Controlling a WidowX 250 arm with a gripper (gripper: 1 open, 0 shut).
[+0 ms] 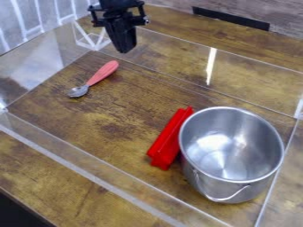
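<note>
My black gripper (122,40) is high at the top of the view, above and just behind a scoop-like utensil (99,74) with a coral-pink handle and metal head, which lies on the wooden board at the left. The gripper looks shut; nothing shows in it. A steel pot (231,152) with a wire handle stands at the lower right, and red bar-shaped pieces (169,137) lie along its left side.
Clear acrylic walls (59,151) border the wooden work area (119,124). The middle and upper right of the board are free. A white strip (211,66) stands out near the back right.
</note>
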